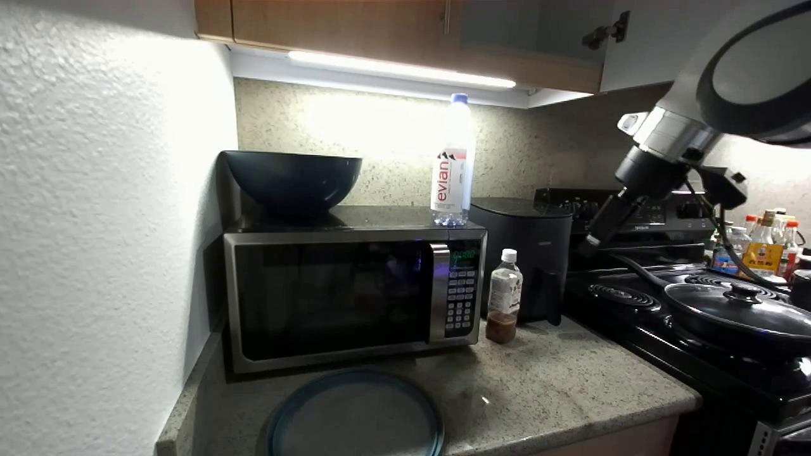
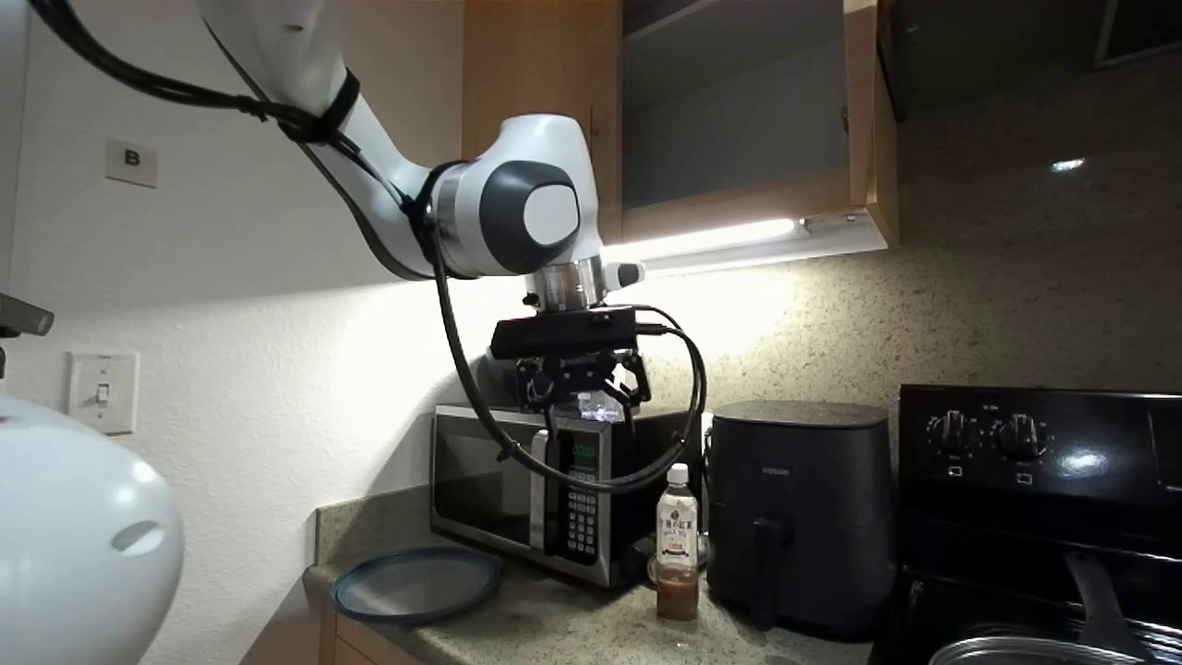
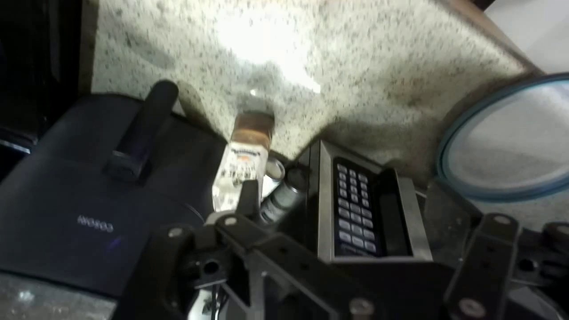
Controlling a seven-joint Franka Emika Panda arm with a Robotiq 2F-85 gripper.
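Note:
My gripper [image 2: 592,430] is open and pointing downward, its fingers spread apart with nothing held between them. In exterior view 1 it hangs to the right of the microwave, high above the counter. A clear Evian bottle [image 1: 452,171] with a blue cap stands upright on the microwave [image 1: 334,300]. Beside the microwave, a smaller white-capped bottle [image 1: 503,296] with some brown liquid stands on the counter. The wrist view shows that bottle [image 3: 242,168] beyond one finger [image 3: 248,200], apart from the gripper as far as can be seen.
A dark bowl [image 1: 293,181] sits on the microwave's left side. The black air fryer [image 1: 524,251] stands between microwave and stove. A blue-rimmed round lid [image 1: 283,417] lies at the front of the counter; a covered pan [image 1: 730,310] sits on the stove. Bare counter [image 1: 578,372] shows at front right.

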